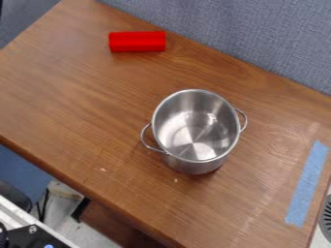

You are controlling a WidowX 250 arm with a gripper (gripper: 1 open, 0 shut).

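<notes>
A red block (137, 42) lies near the back left of the wooden table (77, 97). An empty steel pot (195, 145) with two wire handles stands upright right of the middle, apart from the block. No gripper can be made out in the camera view.
A strip of blue tape (305, 182) is stuck on the table's right side. A grey fabric panel (258, 44) runs behind the table. Cables and equipment show past the lower left edge. Much of the left of the tabletop is clear.
</notes>
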